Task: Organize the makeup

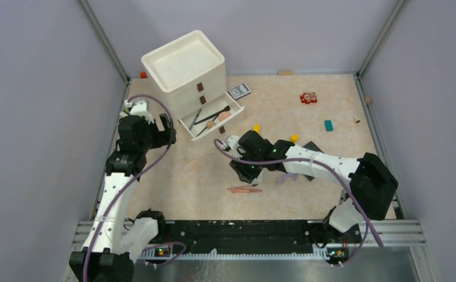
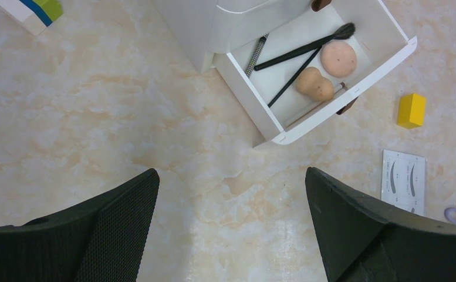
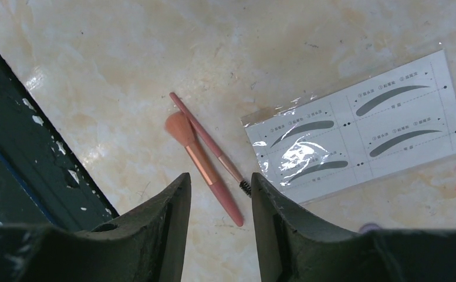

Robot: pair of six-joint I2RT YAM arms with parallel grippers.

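A white drawer unit (image 1: 184, 61) has its bottom drawer (image 2: 254, 111) pulled out, holding brushes, a pink puff (image 2: 338, 59) and a tan sponge (image 2: 310, 82). My left gripper is open and empty left of the drawer. My right gripper hangs over two makeup brushes near the front edge, a pink fluffy one (image 3: 205, 167) and a thin one (image 3: 213, 144), its fingers apart with nothing held. An eyebrow stencil sheet (image 3: 354, 126) lies beside them.
A yellow block (image 2: 411, 110), purple scissors (image 1: 287, 177), a dark mat (image 1: 314, 147), a teal piece (image 1: 328, 126) and a red item (image 1: 308, 97) lie on the table. Its front left is clear.
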